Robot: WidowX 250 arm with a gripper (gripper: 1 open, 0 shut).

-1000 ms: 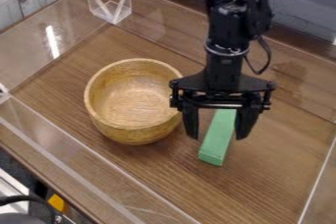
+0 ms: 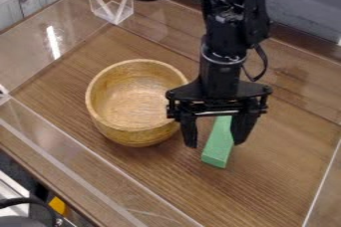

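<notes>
The black gripper [image 2: 216, 121] hangs open at the centre of the camera view, its two fingers pointing down on either side of the upper part of a green rectangular block [image 2: 218, 149]. The block lies on the wooden surface, partly hidden under the gripper. To the left, close by the gripper, is a large yellow bowl [image 2: 114, 97], which looks empty.
The wooden tray floor [image 2: 286, 161] is clear to the right and in front. A clear plastic holder [image 2: 107, 7] stands at the back left. Pale walls line the back and left, and a dark cable lies at the bottom left edge.
The gripper has shifted slightly left and down over the green block, covering more of its top part. The bowl has not moved.
</notes>
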